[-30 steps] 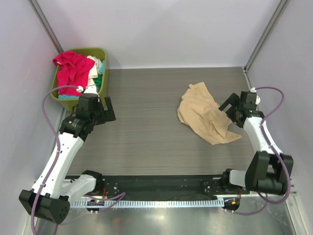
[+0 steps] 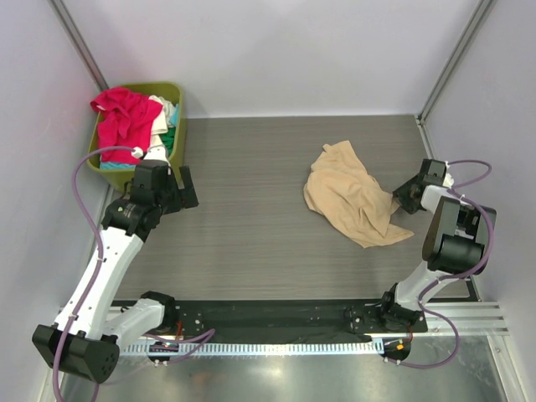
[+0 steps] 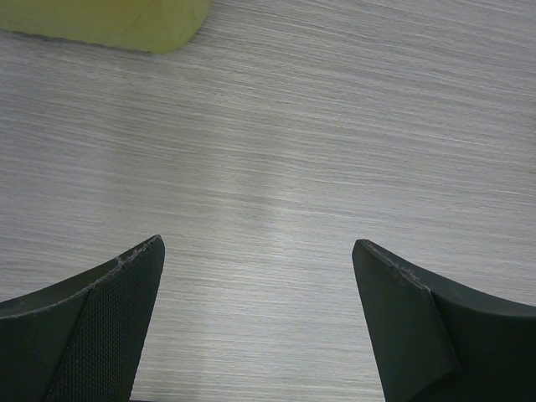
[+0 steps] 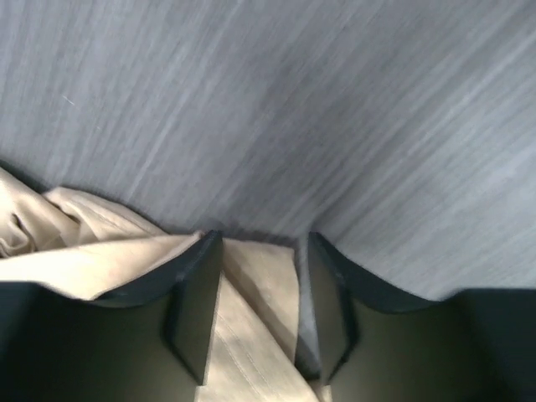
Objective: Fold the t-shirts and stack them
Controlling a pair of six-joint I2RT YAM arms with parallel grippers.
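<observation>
A tan T-shirt (image 2: 352, 197) lies loosely crumpled on the right half of the table. My right gripper (image 2: 402, 194) is down at its right edge; in the right wrist view its dark fingers straddle a fold of the tan cloth (image 4: 255, 335), part open, with a narrow gap between the tips. My left gripper (image 2: 176, 188) hangs by the bin at the left, open and empty, as its wrist view (image 3: 259, 243) shows.
A green bin (image 2: 174, 138) full of red, white, teal and green clothes stands at the back left. The table's middle and left are otherwise bare. Walls border the back and both sides.
My right gripper has moved down to the tan shirt's right edge and narrowed, with its arm bending lower. The left arm and shirt look unchanged.
</observation>
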